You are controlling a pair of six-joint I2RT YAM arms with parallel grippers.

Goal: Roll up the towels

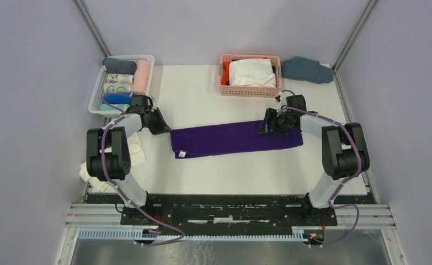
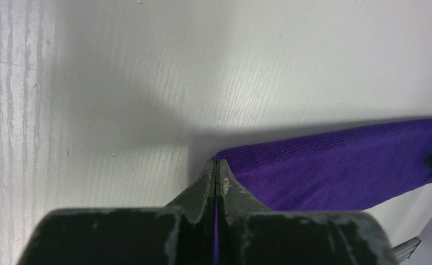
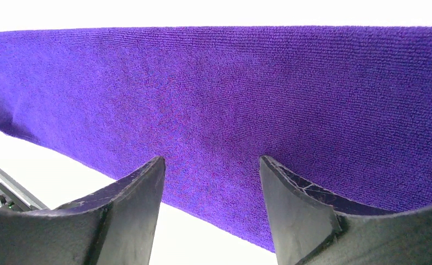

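A long purple towel (image 1: 224, 138) lies flat across the middle of the white table, a white tag at its front left end. My left gripper (image 1: 168, 130) is shut on the towel's back left corner (image 2: 268, 160), seen at its fingertips in the left wrist view. My right gripper stands open over the right part of the towel (image 3: 213, 94), fingers apart with only towel surface beneath them. The towel's right end is partly hidden under the right arm in the top view.
A white basket (image 1: 97, 86) of rolled towels sits back left, cream cloths (image 1: 137, 150) below it. A pink basket (image 1: 249, 90) with folded towels and a grey-blue towel (image 1: 307, 70) stand at the back. Except for the cream cloths at the left corner, the front of the table is clear.
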